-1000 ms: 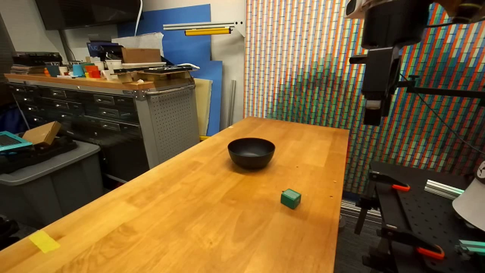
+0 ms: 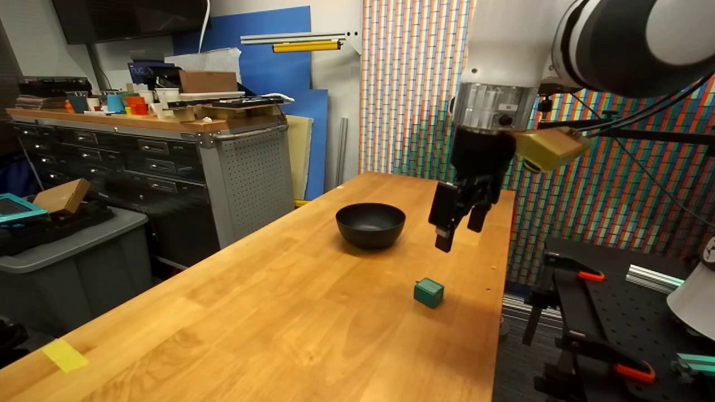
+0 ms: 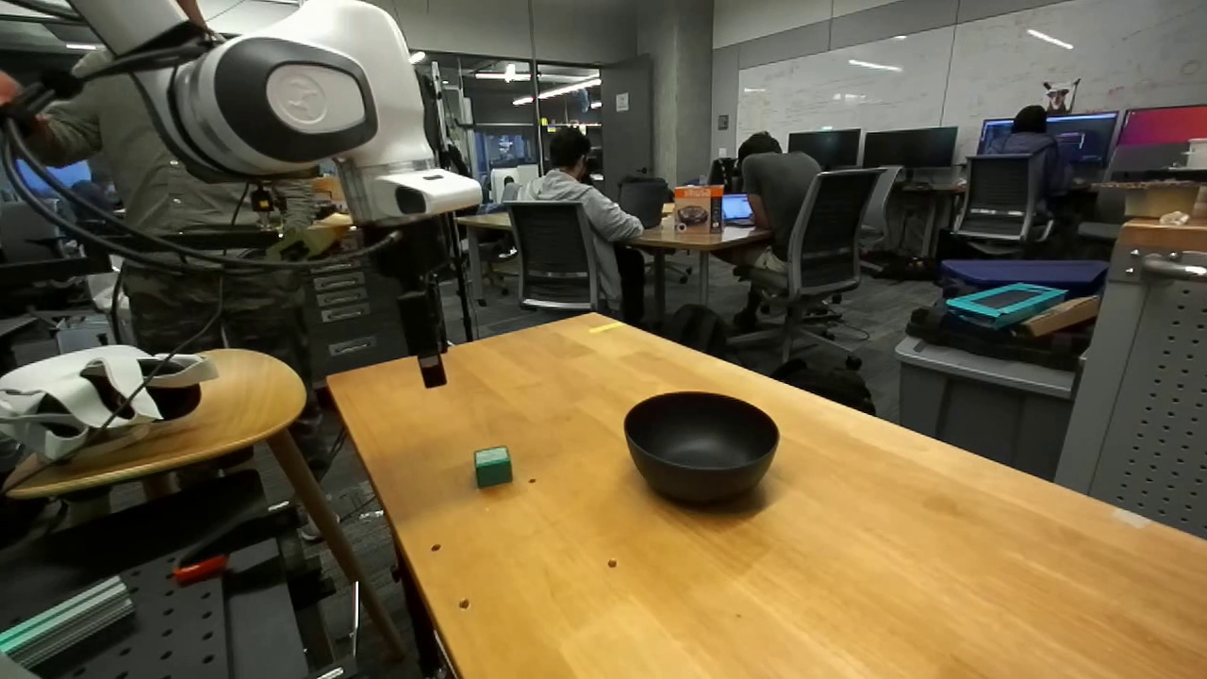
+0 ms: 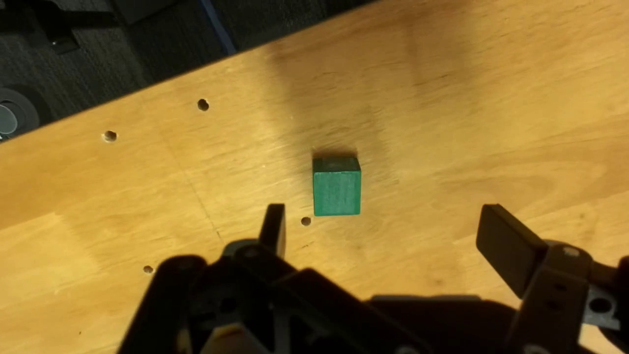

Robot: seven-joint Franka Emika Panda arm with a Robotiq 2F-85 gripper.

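A small green block [image 2: 429,292] rests on the wooden table, near its right side in exterior view 1. Farther along stands a black bowl [image 2: 370,226], apart from the block; its visible inside in exterior view 2 looks empty, and the green block [image 3: 492,466] lies to its left there. Above the tabletop hangs my gripper [image 2: 461,234], open and holding nothing. In the wrist view the green block [image 4: 336,193] shows beyond the wide gap of my gripper, nearer the left finger [image 4: 273,230] than the right. The bowl is out of that view.
The wooden table [image 3: 905,543] is largely bare around block and bowl. Alongside its edge are a black perforated cart [image 2: 630,301] and a stool [image 3: 204,424] bearing a white headset [image 3: 90,396]. A person [image 3: 170,204] stands behind the arm.
The gripper has moved left and lower in exterior view 1, from beyond the table's right edge to above the tabletop, and has turned. Block and bowl have stayed put.
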